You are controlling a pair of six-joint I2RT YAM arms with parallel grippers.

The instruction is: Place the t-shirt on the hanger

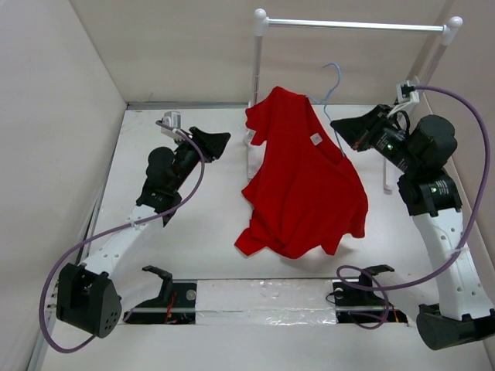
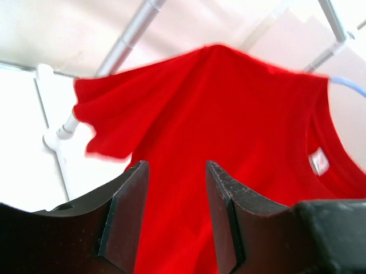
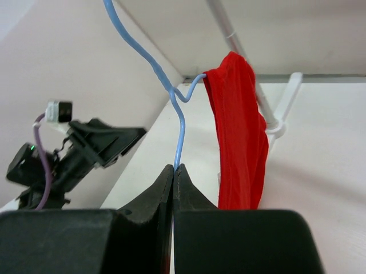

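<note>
The red t-shirt [image 1: 302, 189] hangs in the middle, draped on the blue hanger [image 1: 334, 85], whose hook is free below the rail. My right gripper [image 1: 356, 141] is shut on the hanger, whose wire runs up from between the fingertips in the right wrist view. My left gripper [image 1: 219, 144] is apart from the shirt to its left, fingers parted with nothing between them; in the left wrist view the shirt's raised sleeve [image 2: 114, 108] lies beyond the fingertips.
A white rack with a top rail [image 1: 352, 24] stands at the back. Side walls bound the workspace. The white floor [image 1: 178, 247] is clear left of the shirt.
</note>
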